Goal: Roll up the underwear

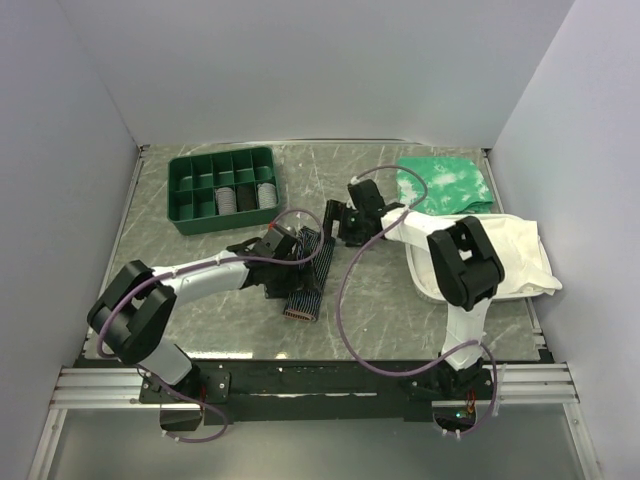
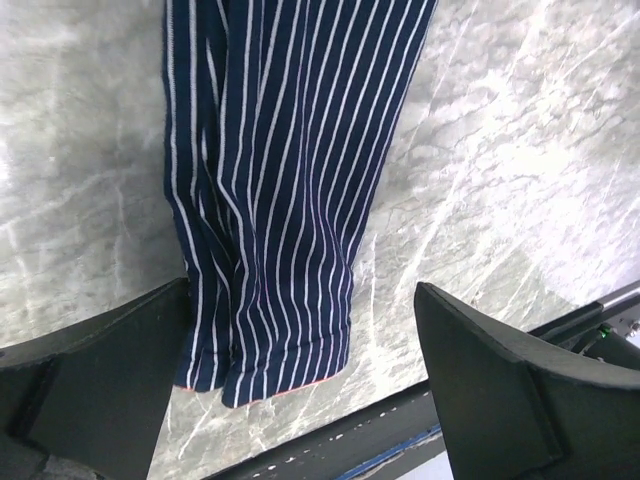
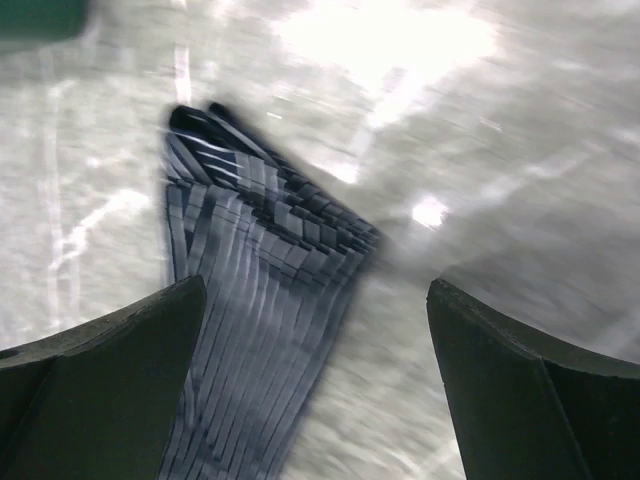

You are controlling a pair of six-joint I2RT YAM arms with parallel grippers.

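Note:
Dark blue striped underwear, folded into a long strip (image 1: 325, 262), lies on the marbled table, its near end pointing to the table's front edge. In the left wrist view the strip (image 2: 290, 200) runs between the fingers, with its near end close by the left fingertip. My left gripper (image 1: 292, 290) is open over the strip's near half. Around the far end stands my right gripper (image 1: 338, 220), also open. The right wrist view shows that end folded over (image 3: 270, 205), with nothing gripped between the fingers.
At the back left, a green divided box (image 1: 195, 224) holds several rolled items. A white basket (image 1: 425, 285) with pale cloth stands at the right, behind it a folded green cloth (image 1: 440, 183). Table space in front of the right arm is clear.

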